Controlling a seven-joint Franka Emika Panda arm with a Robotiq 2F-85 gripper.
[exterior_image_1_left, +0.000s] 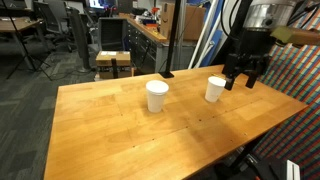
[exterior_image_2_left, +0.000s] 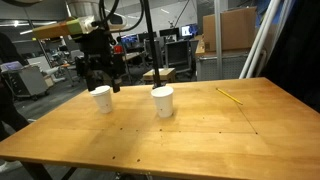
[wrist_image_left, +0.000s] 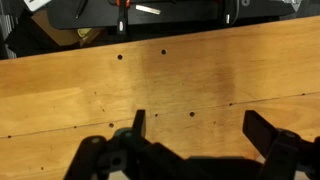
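Two white cups stand upright and apart on the wooden table. In exterior view 1 one cup (exterior_image_1_left: 157, 96) is near the table's middle, and the other cup (exterior_image_1_left: 215, 90) is farther right, close to the arm. Exterior view 2 shows the cup near the arm (exterior_image_2_left: 103, 100) at left and the second cup (exterior_image_2_left: 163, 102) right of it. My gripper (exterior_image_1_left: 239, 84) hangs above the table beside the right-hand cup in exterior view 1. Its fingers (wrist_image_left: 139, 123) are wide apart in the wrist view, with only bare wood between them. Neither cup appears in that wrist view.
A thin yellow stick (exterior_image_2_left: 230, 96) lies on the table in exterior view 2. Much of the tabletop (exterior_image_1_left: 95, 125) is bare. Along the top of the wrist view, a dark strip (wrist_image_left: 180, 14) with several small items borders the wood.
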